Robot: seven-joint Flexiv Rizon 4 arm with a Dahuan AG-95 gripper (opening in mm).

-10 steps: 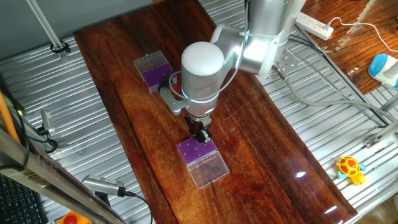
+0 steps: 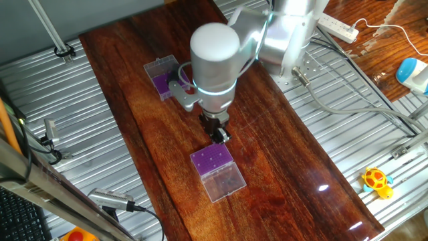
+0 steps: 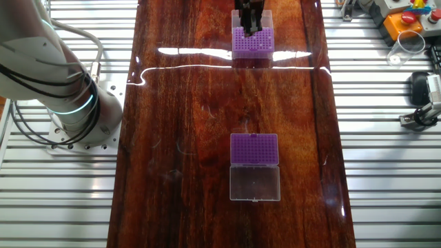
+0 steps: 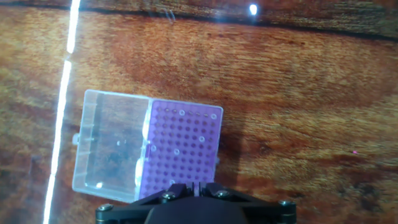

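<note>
My gripper is at the bottom edge of the wrist view, fingertips together; whether anything thin sits between them is too small to tell. It hangs above the edge of an open box with a purple perforated rack [image 4: 183, 143] and a clear lid [image 4: 115, 146] folded out flat. Several small pale rings, like tube tops, show in scattered holes of that rack. In exterior view 1 the gripper [image 2: 219, 136] is just beyond this rack [image 2: 211, 159]. A second open box with a purple rack [image 3: 253, 149] lies apart from it, and no pale rings are discernible there.
Both boxes lie on a dark wooden board [image 2: 267, 194] with much bare surface around them. Slatted metal table [image 2: 87, 120] borders it. A toy turtle [image 2: 376, 179] lies off to the right, and a clear cup [image 3: 406, 48] stands off the board.
The gripper has drawn up and back from the ringed rack, uncovering more of it. The arm's upper links have shifted too. Both boxes have stayed put.
</note>
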